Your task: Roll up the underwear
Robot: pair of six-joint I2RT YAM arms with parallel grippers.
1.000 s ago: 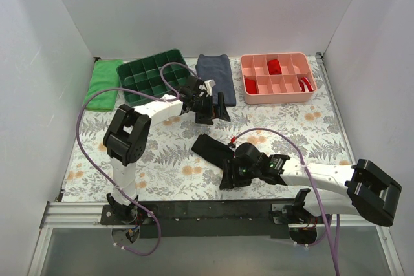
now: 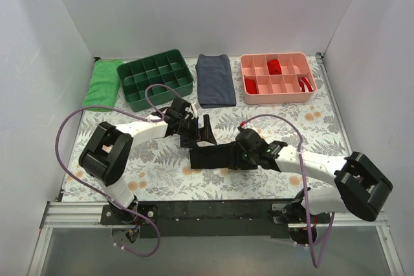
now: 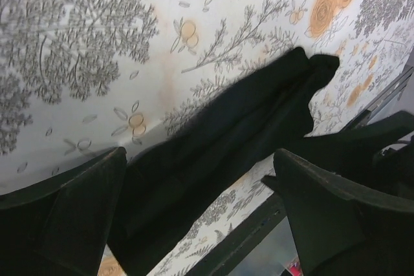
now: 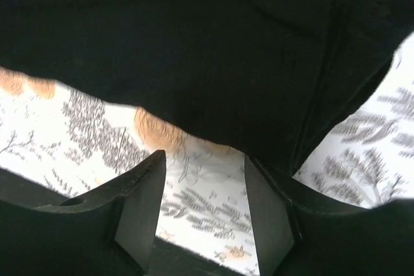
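Note:
The underwear (image 2: 210,157) is a black cloth, folded into a flat strip lying roughly left to right on the patterned table. My left gripper (image 2: 198,139) stands open above its left part, at the back edge. In the left wrist view the black strip (image 3: 220,127) runs diagonally across the gap between the two spread fingers. Over the right end of the cloth is my right gripper (image 2: 238,159), which partly hides it from above. The right wrist view has its fingers (image 4: 145,185) apart at the cloth's lower edge, bare table showing between them; the dark fabric (image 4: 162,43) spreads beyond the tips.
At the back stand a green divided box (image 2: 155,77), a dark grey folded cloth (image 2: 216,81) and a pink divided box (image 2: 278,86) with red items. A green cloth (image 2: 103,86) lies at the far left. Table around the underwear is clear.
The underwear has turned from a slant to nearly straight left to right. My left gripper has come forward and left, down to the cloth; my right gripper has moved back.

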